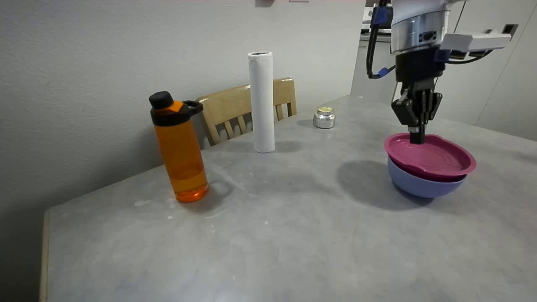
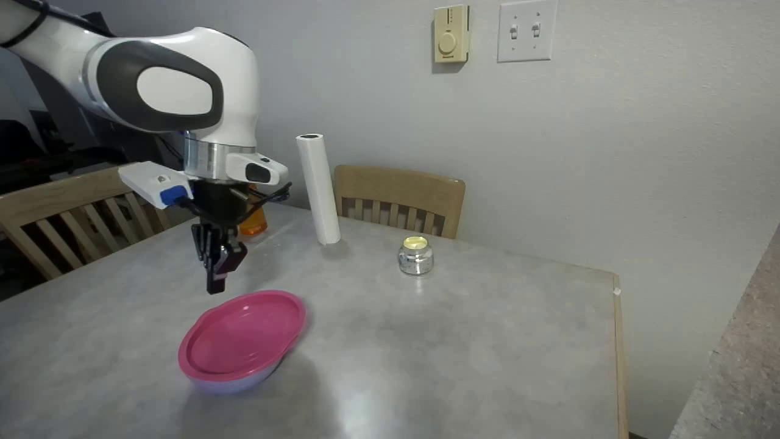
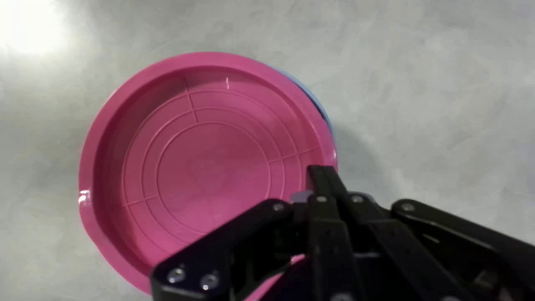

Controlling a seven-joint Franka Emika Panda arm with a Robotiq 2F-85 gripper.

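A pink lid lies on a blue bowl, tilted and a little off centre. From the wrist view, the pink lid covers nearly all of the bowl, and only a thin blue rim shows at the upper right. My gripper is shut, with nothing seen between its fingers. In exterior view 2 the gripper hangs above the table, apart from the pink lid and behind it. The wrist view puts its fingertips over the lid's right edge.
An orange bottle stands at the left of the table, with a white paper roll upright near the back edge. A silver jar sits farther right. The table's middle and front are clear.
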